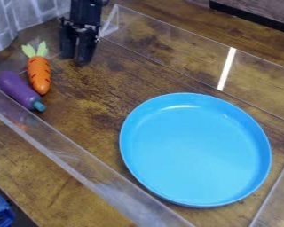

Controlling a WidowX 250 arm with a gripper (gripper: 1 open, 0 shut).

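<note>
The dark gripper (79,37) is low in the back left corner, at the top of the camera view, over a dark patch on the wooden board; its fingers are too dark to read. An orange toy carrot (39,73) with pale green leaves lies just in front and left of it. A purple toy eggplant (19,89) lies beside the carrot, nearer the viewer. A large blue plate (194,149) rests on the right front of the board.
Clear low walls edge the board (121,84). The middle between the vegetables and the plate is free. A blue object (0,213) shows at the bottom left corner, outside the wall.
</note>
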